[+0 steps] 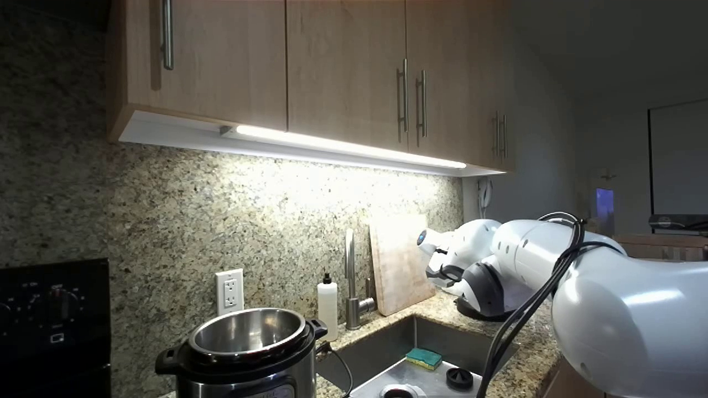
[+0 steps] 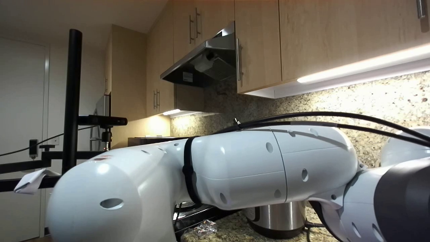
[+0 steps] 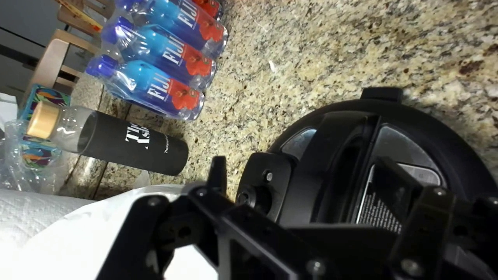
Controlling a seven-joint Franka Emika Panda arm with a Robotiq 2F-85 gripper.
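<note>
In the wrist view a round black pressure-cooker lid lies on the granite counter, its raised handle running across the middle. My gripper is open over the near part of the lid. One finger is left of the handle and the other right of it, with nothing held. Whether either touches the lid, I cannot tell. The steel pot of the cooker stands open, without a lid, left of the sink in exterior view 1.
A black bottle and several FIJI water bottles stand left of the lid. White paper lies nearby. The sink holds a sponge; a soap bottle, faucet and cutting board line the wall.
</note>
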